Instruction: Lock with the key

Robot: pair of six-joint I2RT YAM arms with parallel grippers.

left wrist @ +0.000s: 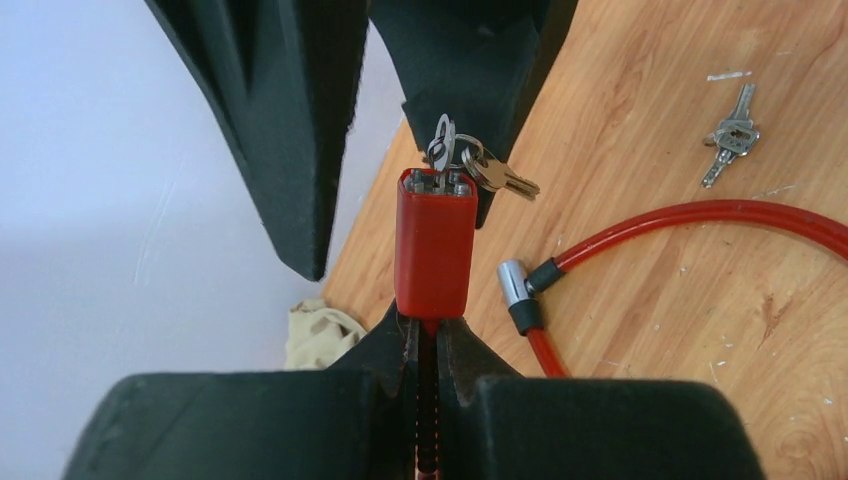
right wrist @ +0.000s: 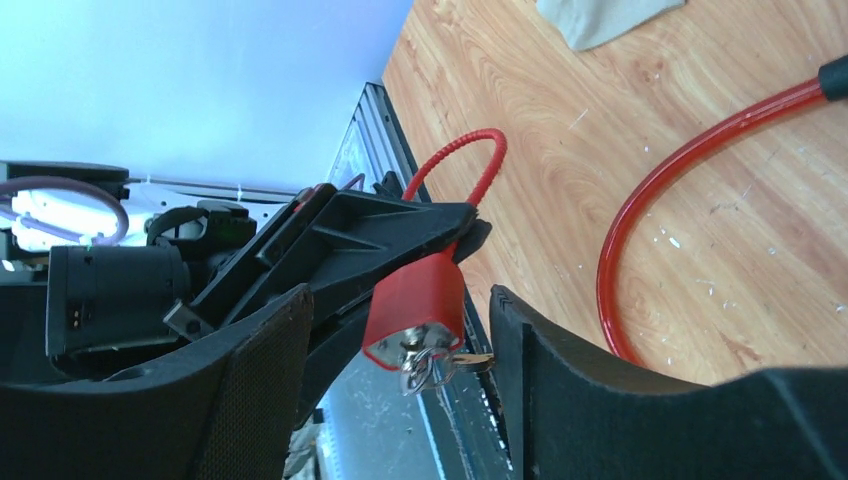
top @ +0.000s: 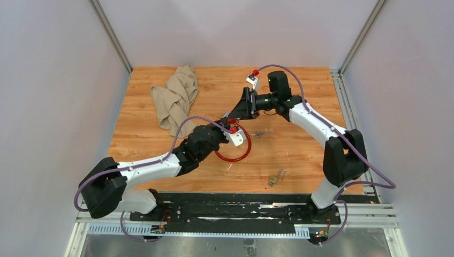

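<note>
A red lock body (left wrist: 432,245) is held upright by my left gripper, shut on it. On its top a key (left wrist: 444,140) stands in the lock, with a ring and further keys (left wrist: 505,180) hanging from it. My right gripper is open around the key end of the lock, its fingers on either side, apart from the keys in the right wrist view. A red cable loop (top: 248,147) lies on the table below.
A beige cloth (top: 172,99) lies back left. Loose keys (left wrist: 733,135) lie right of the loop, and a brass padlock (top: 273,180) lies near the front edge. The table's far right is mostly clear.
</note>
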